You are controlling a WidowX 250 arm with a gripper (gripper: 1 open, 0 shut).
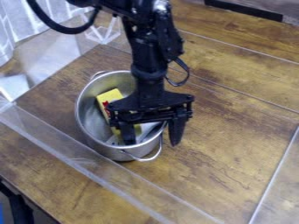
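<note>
The black gripper (149, 129) is lowered into a steel pot (91, 122) with two wire handles, its fingers open and reaching down around the pot's middle and right side. A yellow object (111, 100) with some red on it lies in the pot at the left, partly behind the gripper. The rest of the pot's contents are mostly hidden by the gripper.
The wooden table (233, 140) is clear to the right and front. Clear plastic edges run along the left and the front left, and another crosses the far right.
</note>
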